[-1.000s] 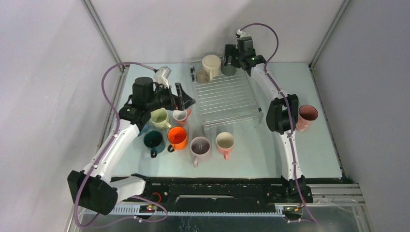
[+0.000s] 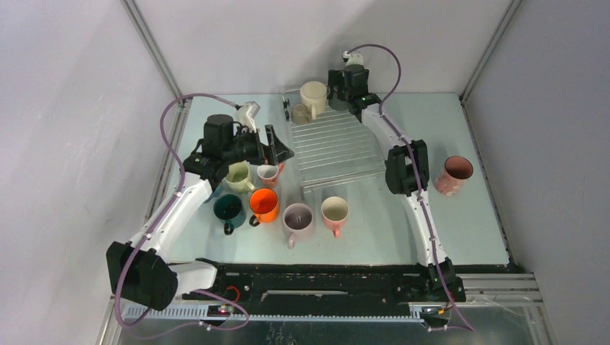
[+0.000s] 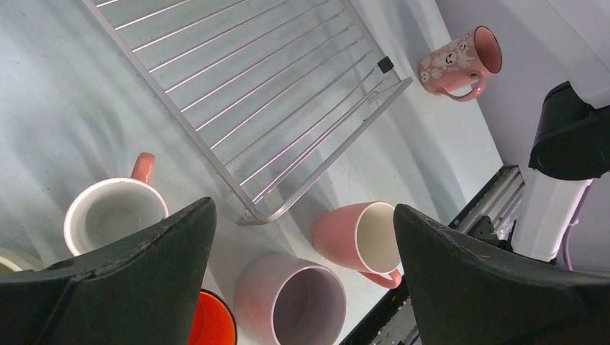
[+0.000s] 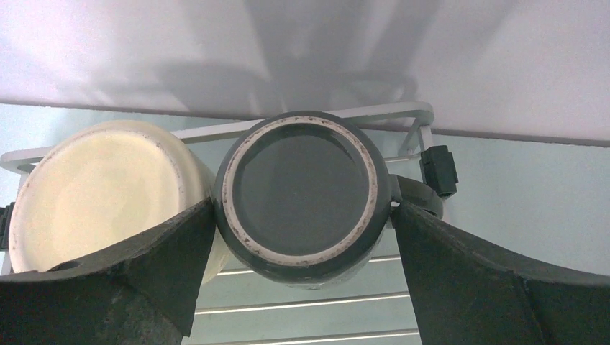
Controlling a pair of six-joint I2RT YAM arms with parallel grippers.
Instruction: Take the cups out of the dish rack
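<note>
At the back of the wire dish rack (image 2: 338, 147) a dark grey cup (image 4: 298, 190) stands bottom up, its handle toward the right. My right gripper is open over it, one finger on either side; whether they touch it I cannot tell. Left of it in the rack are a cream cup (image 4: 97, 194) and a small brownish cup (image 2: 301, 114). My left gripper (image 2: 276, 146) hangs open and empty near the rack's left side, above the table.
Several cups stand on the table: pink (image 2: 335, 210), mauve (image 2: 298, 218), orange (image 2: 265, 203), dark green (image 2: 229, 208), pale green (image 2: 238, 175) and white (image 2: 268, 172). A patterned pink cup (image 2: 454, 175) is far right. A wall rises close behind the rack.
My right gripper has moved left over the dark grey cup, its arm swinging left with it. The left arm has shifted slightly right. The cups have stayed in place.
</note>
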